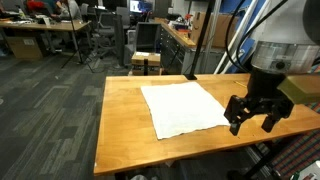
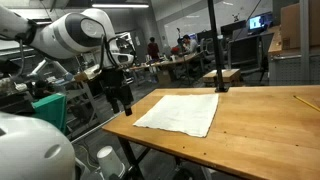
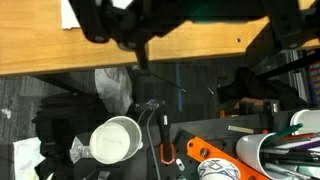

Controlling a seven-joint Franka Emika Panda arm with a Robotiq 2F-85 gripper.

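Note:
A white sheet point(image 1: 185, 108) lies flat on the wooden table point(image 1: 120, 140); whether it is cloth or paper I cannot tell. In exterior view 2 the same sheet point(image 2: 180, 115) shows on the table's near-left part, with nothing on it. My gripper point(image 1: 251, 127) points down with its fingers apart and nothing between them. From exterior view 2, the gripper point(image 2: 121, 109) hangs by the table's left end, off to the side of the sheet. The wrist view has the table edge point(image 3: 200, 48) below the dark fingers and a corner of the sheet point(image 3: 70, 14) at upper left.
Below the table edge, the wrist view shows a white round container point(image 3: 115, 139), red-handled pliers point(image 3: 167, 152) and a holder with pens or tools point(image 3: 285, 155). A thin orange stick point(image 2: 306, 102) lies at the table's far right. Most of the wooden top is bare.

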